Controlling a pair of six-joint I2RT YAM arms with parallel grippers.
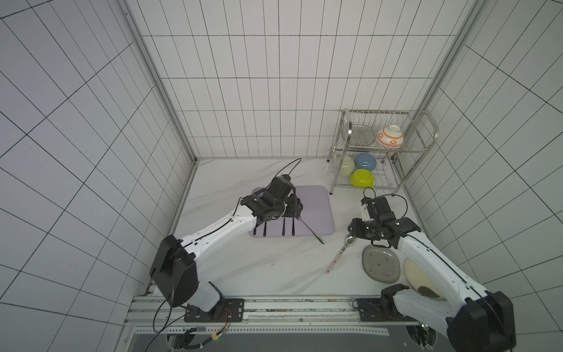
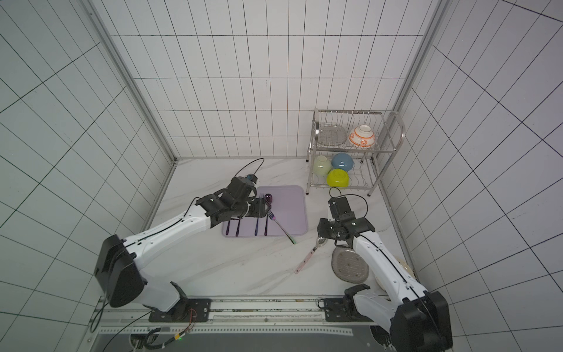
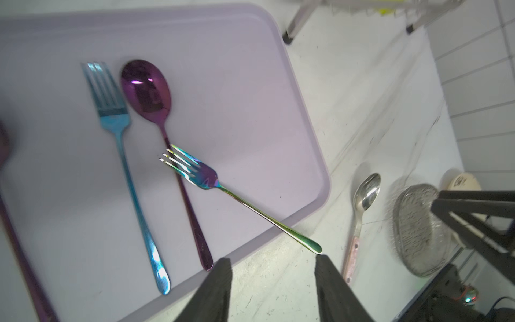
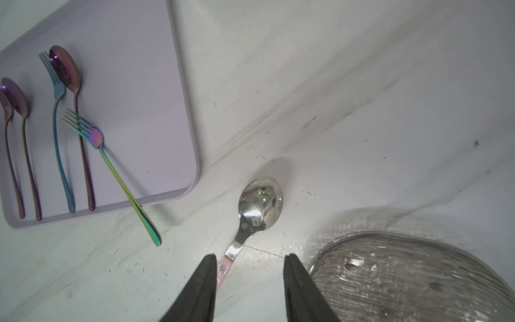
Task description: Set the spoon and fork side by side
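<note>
The rainbow fork (image 3: 202, 174) lies slanted across the lilac tray's (image 3: 322, 187) front edge. Its tines rest over the handle of the purple spoon (image 3: 147, 91), and its green handle end sticks out past the rim. My left gripper is open above the tray, clear of the fork, nothing between its fingers. A silver spoon with a pink handle (image 4: 259, 204) lies on the marble table, right of the tray. My right gripper stands open above that spoon; the left finger covers part of the pink handle in the right wrist view.
A blue fork (image 3: 115, 123) lies left of the purple spoon, with more cutlery beyond. The clear ribbed dish (image 4: 407, 279) sits right of the silver spoon. A metal rack (image 1: 384, 149) with bowls stands at the back right. Bare table lies in front of the tray.
</note>
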